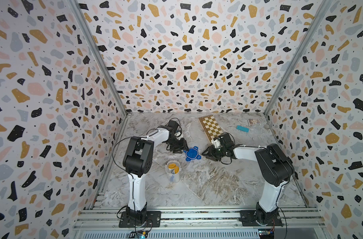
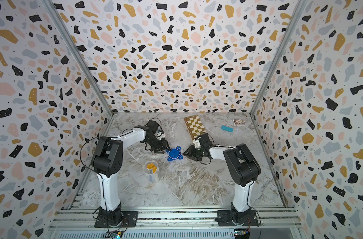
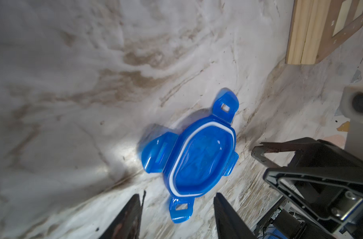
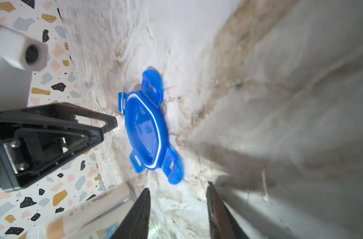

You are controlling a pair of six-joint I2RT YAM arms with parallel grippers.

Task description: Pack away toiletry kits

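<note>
A blue lid [image 1: 192, 153] with a white seal ring and flaps lies on the marble table, its hollow side up. My left gripper is partly open just to the lid's left, with one flap reaching toward the gap between its fingers but not gripped. To the right, my right gripper is also partly open, nothing between its fingers, a short way from the lid's nearest flap. The clear container [image 1: 173, 172], holding orange items, stands in front of the left gripper; part of it shows in the right wrist view.
A wooden checkerboard [image 1: 211, 127] lies behind the lid, near the right gripper. At the back right are a blue block [image 1: 242, 128] and a card box [image 1: 253, 121]. The front middle of the table is clear.
</note>
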